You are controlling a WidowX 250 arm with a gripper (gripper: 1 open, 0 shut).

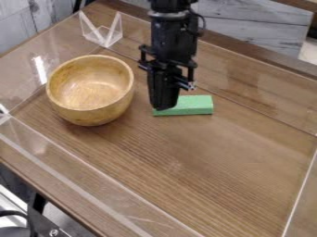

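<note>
My black gripper [160, 95] reaches down from the top centre, its tip shut, with nothing seen between its fingers. A green rectangular block [191, 106] lies on the wooden table just right of and below the tip. To the left sits a large tan bowl [88, 90], a short way from the gripper.
A clear plastic object [103, 30] stands at the back left. A marbled panel [257, 30] runs along the back. The table [186, 176] is clear in front and to the right. A black cable lies at the bottom left corner.
</note>
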